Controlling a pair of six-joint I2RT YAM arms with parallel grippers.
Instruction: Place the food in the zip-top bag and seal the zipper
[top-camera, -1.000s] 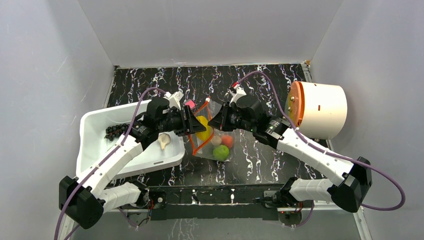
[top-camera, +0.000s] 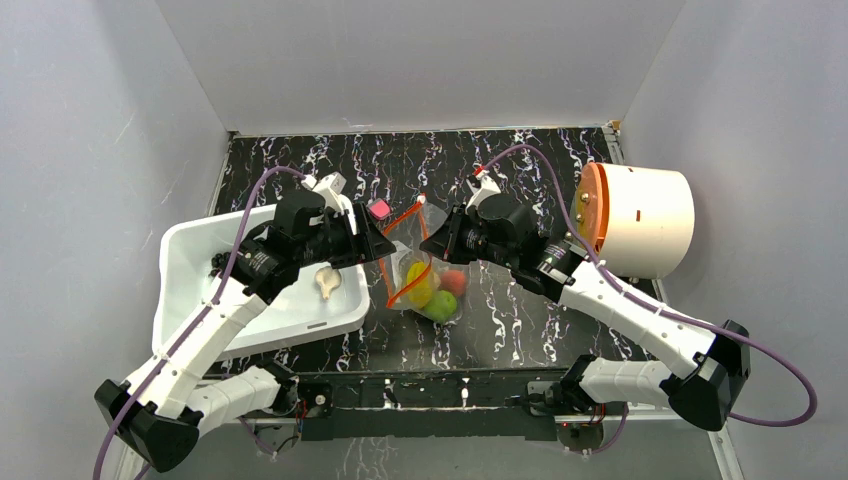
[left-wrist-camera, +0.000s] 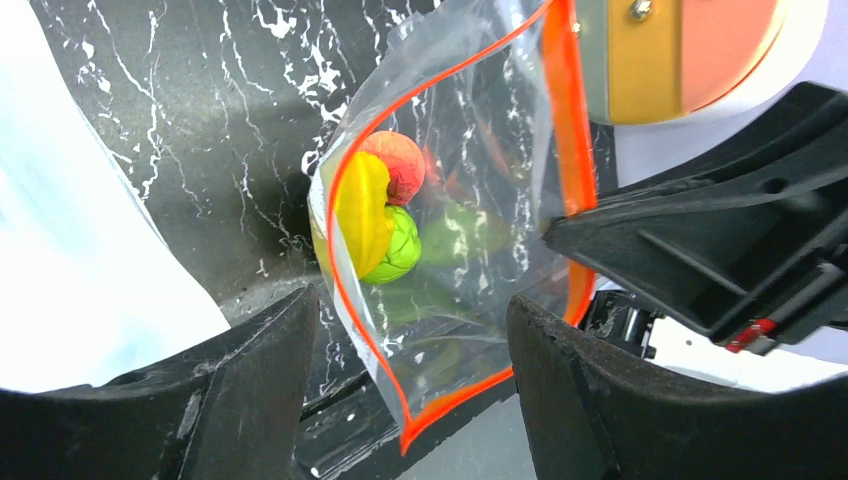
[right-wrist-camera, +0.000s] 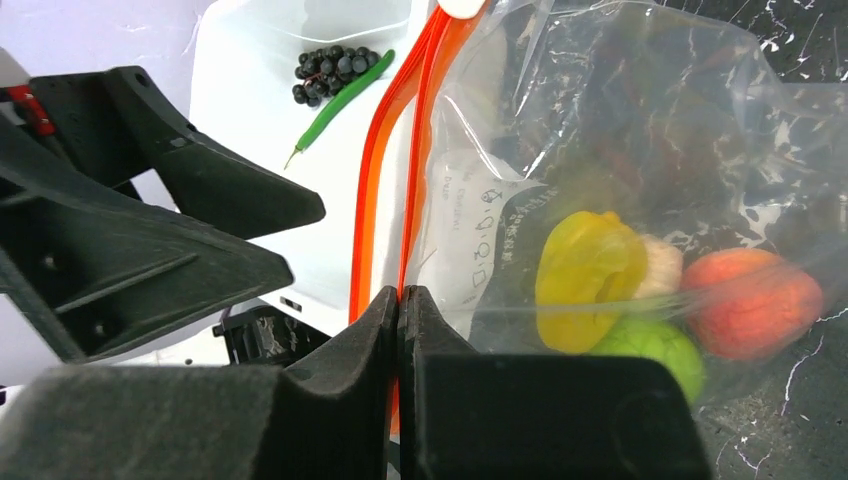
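Note:
The zip bag (top-camera: 440, 300) stands open with orange zipper strips; inside lie a yellow pepper (right-wrist-camera: 585, 270), a red round fruit (right-wrist-camera: 750, 300), a green one (right-wrist-camera: 645, 355) and a pale item. My right gripper is shut on the bag's zipper edge. My left gripper (top-camera: 378, 245) is open at the bag's mouth, nothing between its fingers. The white tray (top-camera: 190, 300) holds dark grapes (right-wrist-camera: 330, 70), a long green pepper (right-wrist-camera: 340, 110) and a garlic bulb (top-camera: 328, 282).
A white cylinder with an orange rim (top-camera: 645, 220) stands at the right. A small pink object (top-camera: 379, 209) lies just behind my left gripper's fingers. Black marble table (top-camera: 510, 330) is clear at front right.
My left gripper has drawn back leftward from the bag. The yellow pepper sits lower in the bag than a second ago. My right gripper has barely moved.

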